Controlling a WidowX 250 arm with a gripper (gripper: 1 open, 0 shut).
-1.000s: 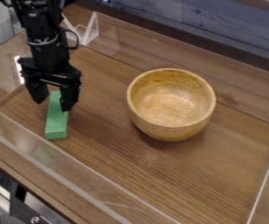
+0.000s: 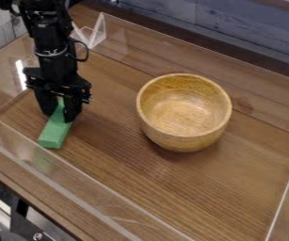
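Note:
A green rectangular object [image 2: 54,134] lies on the wooden table at the left, its upper end hidden under my black gripper [image 2: 55,111]. The gripper reaches down from the top left, its fingers low around that upper end. Whether they grip it cannot be told. A large yellow bowl [image 2: 182,111] stands to the right, apart from both.
The wooden table [image 2: 210,193] is clear in front of and behind the bowl. A dark raised edge [image 2: 210,24] runs along the back, and a pale edge runs along the lower left.
My gripper has come lower onto the green object's upper end and its fingers look closer together. The bowl has not moved.

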